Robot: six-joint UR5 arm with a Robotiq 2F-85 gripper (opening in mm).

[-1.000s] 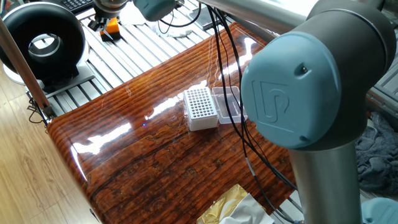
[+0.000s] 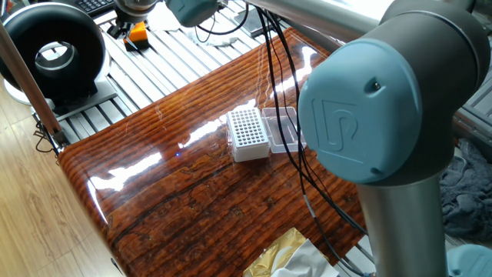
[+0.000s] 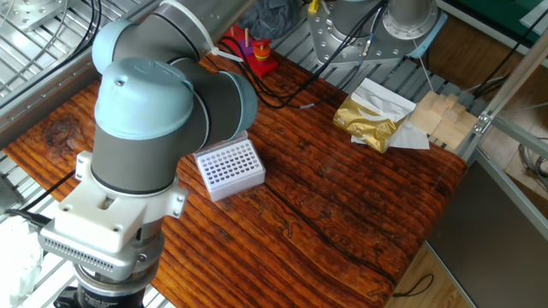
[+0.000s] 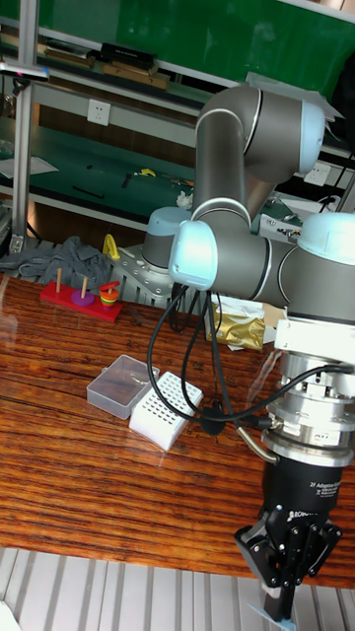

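My gripper (image 4: 279, 601) points down past the table's edge, above the slatted metal surface, at the lower right of exterior view 3. Its dark fingers come close together there; a small pale blue piece (image 4: 271, 619) shows by the tips, and whether it is held is unclear. In exterior view 1 the gripper (image 2: 118, 33) is small, beside an orange object (image 2: 137, 35). Well away from it, a white rack (image 2: 248, 135) with rows of holes stands upright on the wooden table. A clear, open plastic box or lid (image 4: 118, 385) lies against or close beside the rack.
A red toy base with pegs (image 4: 81, 301) and a gold tissue pack (image 3: 368, 126) sit toward the table's far side. Wooden blocks (image 3: 444, 119) lie near a corner. Black cables (image 2: 289, 115) hang from the arm near the rack. Much of the tabletop is bare.
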